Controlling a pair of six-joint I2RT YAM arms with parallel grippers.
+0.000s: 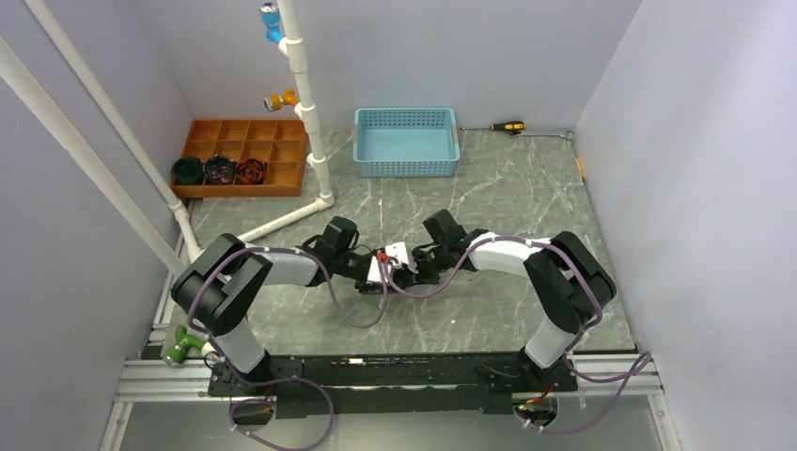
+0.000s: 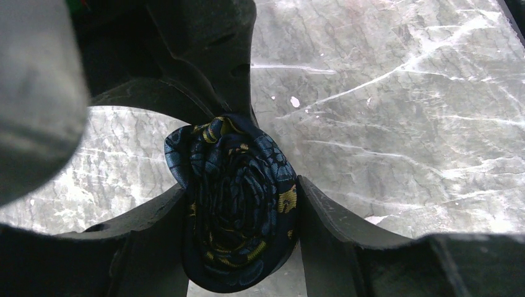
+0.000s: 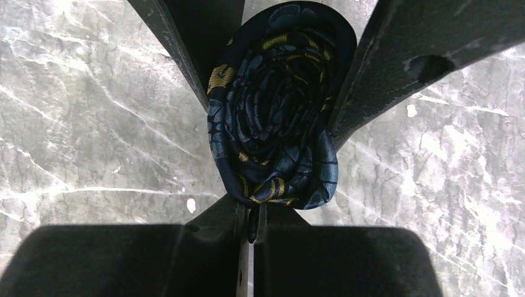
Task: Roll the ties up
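Note:
A dark navy tie [image 2: 238,204] with yellow pattern is wound into an oval coil, seen end-on in both wrist views. My left gripper is shut on the coil, one finger on each side of it. In the right wrist view, the fingers of my right gripper are nearly together, pinching a narrow fold at one end of the coil [image 3: 275,111]. The left fingers [image 3: 384,68] reach in from above there, flanking the roll. From the top, both grippers meet near the table's middle, and the arms hide most of the tie.
Behind on the left, a wooden compartment box [image 1: 268,150] holds several rolled ties [image 1: 220,170] in its front row. An empty blue basket [image 1: 407,169] stands at the back. White pipes [image 1: 318,160] rise between them. A screwdriver [image 1: 507,126] lies at the back right.

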